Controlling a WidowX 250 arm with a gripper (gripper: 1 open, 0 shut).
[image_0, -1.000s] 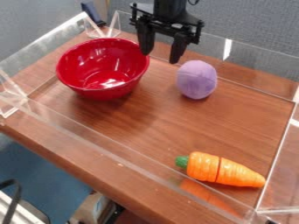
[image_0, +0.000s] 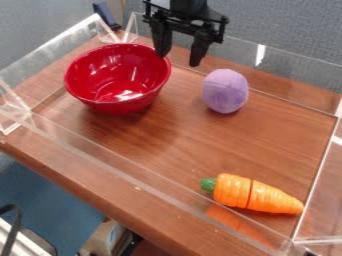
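Note:
My black gripper (image_0: 179, 50) hangs open at the top centre, its two fingers apart with nothing seen between them, above the back right rim of a red bowl (image_0: 100, 85) on the wooden table. A purple ball (image_0: 226, 91) sits right of the bowl, below the gripper. An orange toy carrot (image_0: 261, 195) with a green tip lies at the front right.
Clear plastic walls edge the wooden tabletop (image_0: 181, 150), which is bare in the middle. Past the left and front edge is a blue floor with some objects at the lower left.
My gripper has risen slightly and shifted a little to the left since a second ago. The bowl, ball and carrot are unmoved.

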